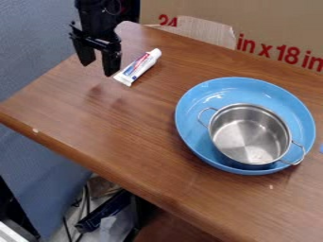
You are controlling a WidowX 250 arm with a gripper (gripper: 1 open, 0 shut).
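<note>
The black gripper (96, 59) hangs at the top left over the wooden table, fingers pointing down and apart, with no object visible between them. Just to its right a white, red and blue toothpaste tube (138, 67) lies diagonally on the table. At the right, a steel pot (248, 136) with two wire handles sits inside a round blue plate (199, 100).
The wooden table (139, 151) has clear space in its middle and front left. A cardboard box (265, 28) stands behind it. Grey padding (38, 57) is at the left, and cables and clutter lie below the table's edge.
</note>
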